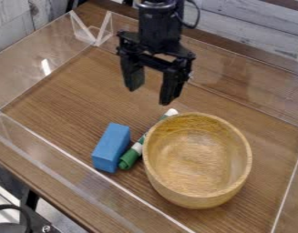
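Note:
My gripper (154,82) hangs over the upper middle of the wooden surface, open, its two dark fingers spread apart with no object visible between them. Below it lie a blue block (111,146) at the lower left, a green marker with a white part (137,150) beside it, and a large yellow oval bowl (195,162) at the lower right. The upper end of the marker is just below the gripper in the picture, close to the bowl's rim.
The wooden surface (54,100) is otherwise clear on the left and at the upper right. Pale edges border it at the left, at the top and along the right.

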